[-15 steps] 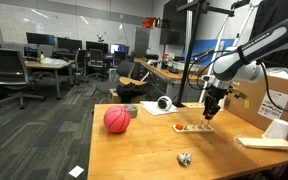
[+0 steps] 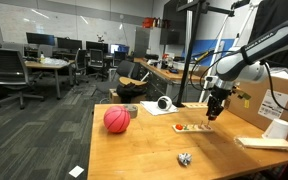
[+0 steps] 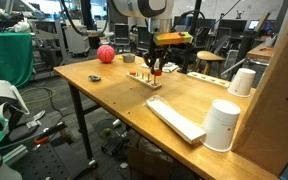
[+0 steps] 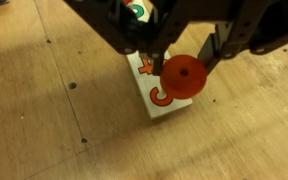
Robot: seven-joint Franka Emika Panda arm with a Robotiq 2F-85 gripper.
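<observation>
A red round piece with a dark centre [image 4: 183,84] sits between the fingertips of my gripper, which is shut on it. Beneath it in the wrist view is a pale wooden number board [image 4: 161,108] with red figures, partly covered by the piece and the fingers. Exterior view 1 shows the board [image 2: 192,127] lying on the table with small pegs and a red piece at its left end. There my gripper [image 2: 212,115] is over the board's right end. In exterior view 2 the red piece [image 3: 157,72] shows under the gripper; whether it touches a peg I cannot tell.
On the table stand a pink-red ball [image 2: 116,119], a crumpled silvery object [image 2: 185,159] and a white roll-like item [image 2: 165,103]. A long white block [image 3: 176,119] and white cups [image 3: 221,126] are near one end of the table. The table's front middle is clear.
In exterior view 1 the arm and gripper have shifted slightly to the right since about a second ago. The board and other table items have stayed put.
</observation>
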